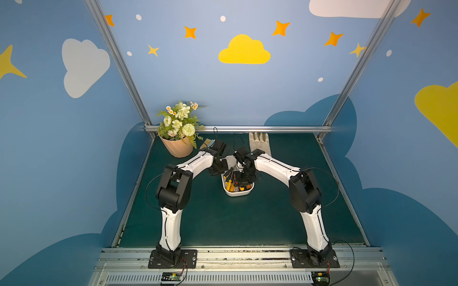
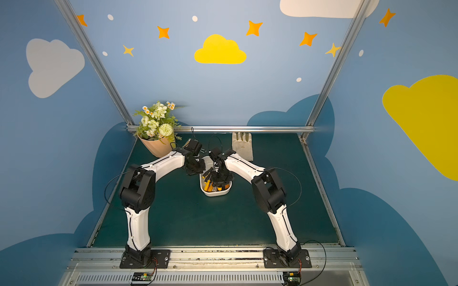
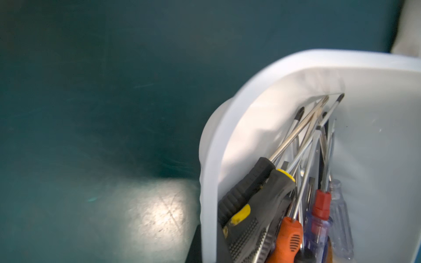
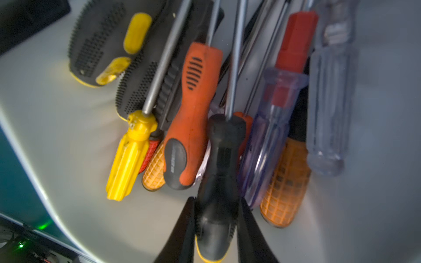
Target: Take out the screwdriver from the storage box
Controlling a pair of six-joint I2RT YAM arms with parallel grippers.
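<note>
A white storage box (image 1: pixel 238 193) stands mid-table, filled with several screwdrivers. In the right wrist view my right gripper is shut on the black handle of a screwdriver (image 4: pixel 224 144), whose shaft runs up over the others, still inside the box. The left wrist view shows my left gripper shut on the box's left wall, one finger (image 3: pixel 194 249) outside and the other inside. Beside the held handle lie an orange screwdriver (image 4: pixel 193 109) and a clear purple one (image 4: pixel 267 140); a yellow one (image 4: pixel 129 160) lies further left.
A flower pot (image 1: pixel 176 146) stands at the back left, with a small tan item (image 1: pixel 207 143) beside it. A pale glove (image 1: pixel 259 143) lies behind the box. The table's front half is clear.
</note>
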